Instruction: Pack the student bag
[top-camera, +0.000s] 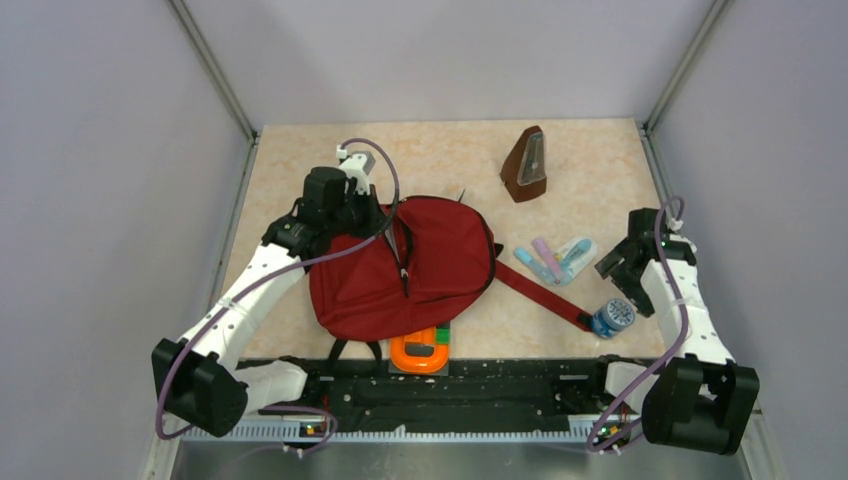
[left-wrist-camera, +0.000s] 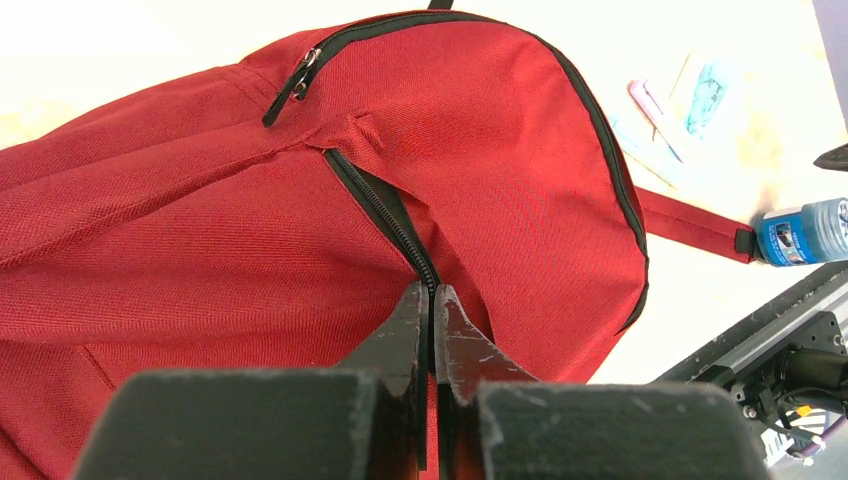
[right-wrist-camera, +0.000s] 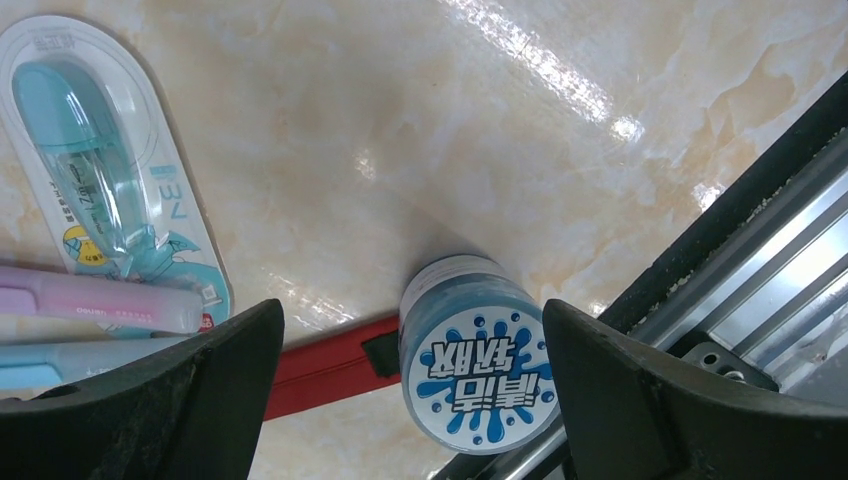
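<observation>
The red bag (top-camera: 440, 260) lies across the table's middle-left with zipper (left-wrist-camera: 380, 205) showing. My left gripper is shut over it at that zipper, nothing clearly between its fingers. My right gripper is open above a blue jar (top-camera: 613, 318) with white lid (right-wrist-camera: 477, 375), the jar between and below its fingers. Left of the jar lie a pink pen (right-wrist-camera: 120, 298), a light-blue pen (right-wrist-camera: 80, 362) and a blister pack with a blue item (right-wrist-camera: 95, 170).
A brown metronome (top-camera: 520, 165) stands at the back. An orange object (top-camera: 410, 355) is partly under the bag at the front edge. A red strap (top-camera: 540, 295) runs toward the jar. Table area at the back is fairly clear.
</observation>
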